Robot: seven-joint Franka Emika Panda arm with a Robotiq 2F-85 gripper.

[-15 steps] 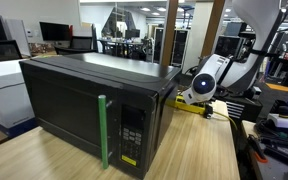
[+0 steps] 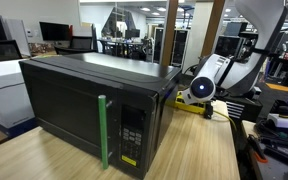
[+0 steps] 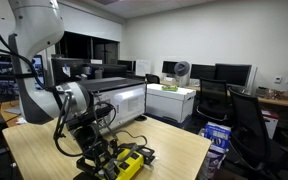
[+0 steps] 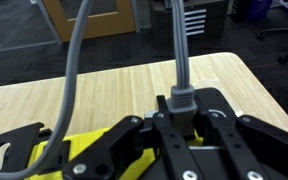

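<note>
A yellow-and-black case-like object (image 4: 89, 148) lies on the wooden table, partly hidden beneath my gripper in the wrist view. In exterior view 2 the yellow object (image 3: 132, 164) is beside my gripper (image 3: 102, 162), low over the table. Exterior view 1 has the gripper (image 2: 206, 108) small and dark, just beyond the microwave's right side. A grey cable (image 4: 180, 50) with a thick ribbed end runs down in front of the gripper's black linkage. The fingertips are hidden, so neither how far apart they stand nor anything between them can be made out.
A large black microwave (image 2: 94, 105) fills much of the table in exterior view 1. Bare wooden tabletop (image 3: 174, 145) lies to the right in exterior view 2. Office chairs (image 3: 254, 125) stand beyond the table edge.
The arm has shifted very slightly left and down in exterior view 1. The microwave has not moved.
</note>
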